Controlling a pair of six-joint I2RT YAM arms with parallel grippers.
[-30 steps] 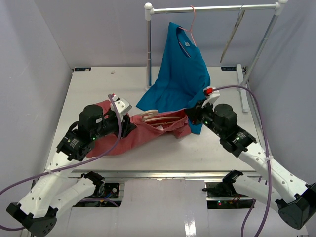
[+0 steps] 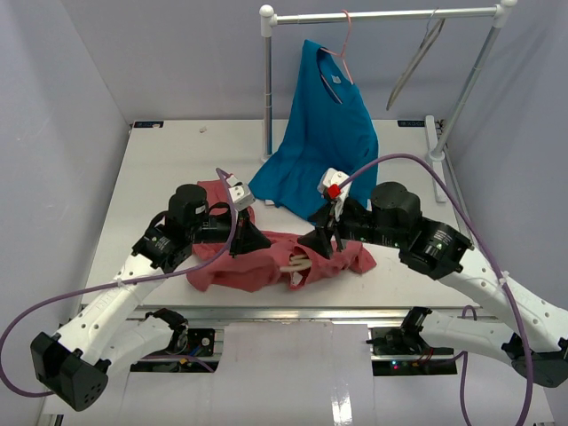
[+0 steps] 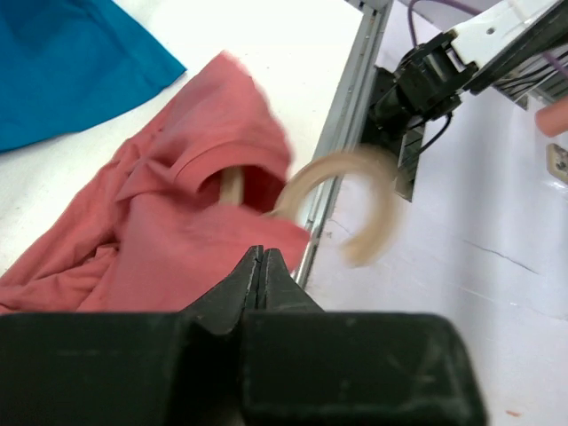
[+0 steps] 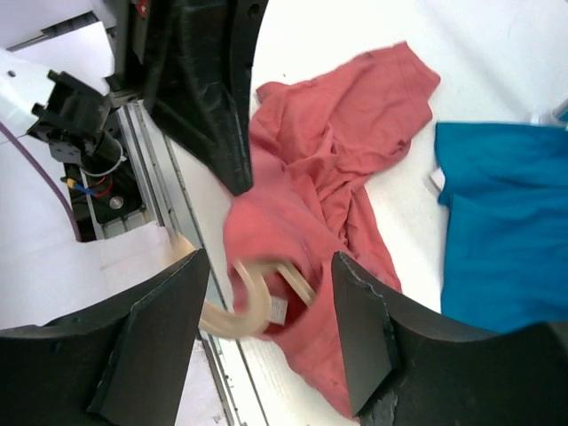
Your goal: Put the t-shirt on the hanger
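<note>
A red t-shirt (image 2: 235,271) lies bunched along the front of the table, with a beige hanger (image 2: 297,263) partly inside it; in the left wrist view its curved end (image 3: 373,204) sticks out, blurred. My left gripper (image 2: 251,241) is over the shirt's left part, its fingertips together in the left wrist view (image 3: 259,253); whether cloth is between them I cannot tell. My right gripper (image 2: 321,240) is above the shirt beside the hanger, open in the right wrist view (image 4: 271,264), the hanger and shirt seen between and below its fingers.
A blue shirt (image 2: 324,142) on a pink hanger hangs from the white rack (image 2: 382,15), its lower part on the table. An empty pale hanger (image 2: 408,69) hangs to its right. Bare table (image 2: 155,169) shows at the back left.
The red shirt and beige hanger have shifted toward the front, with the hanger now lower in the shirt. The right arm moved left and forward; the left gripper moved right.
</note>
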